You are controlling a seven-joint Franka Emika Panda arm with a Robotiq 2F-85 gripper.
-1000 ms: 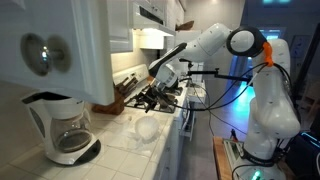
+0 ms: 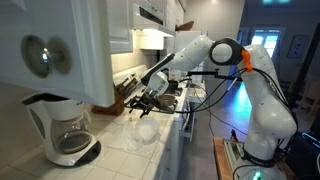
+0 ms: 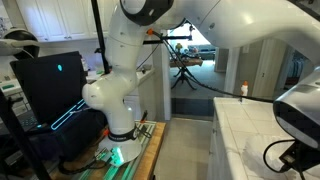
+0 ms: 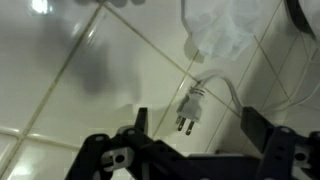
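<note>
A white two-pronged plug (image 4: 190,108) lies on the tiled counter in the wrist view, its prongs facing the lower part of the picture. Its pale cord (image 4: 232,90) curves away to the right. My gripper is open, with one finger on each side of the plug's image and no contact visible. In exterior view 1 the gripper (image 2: 143,105) is over the back of the counter, and the plug is too small to make out there.
A white coffee maker (image 2: 68,132) stands on the counter at left. A crumpled white sheet (image 4: 220,25) lies past the plug. One white round item (image 2: 147,130) rests near the counter's front edge. Bare tiles (image 4: 70,80) spread left of the plug.
My gripper has come slightly lower and toward the coffee maker, while the arm's elbow has shifted slightly left in exterior view 1. The counter items look unmoved.
</note>
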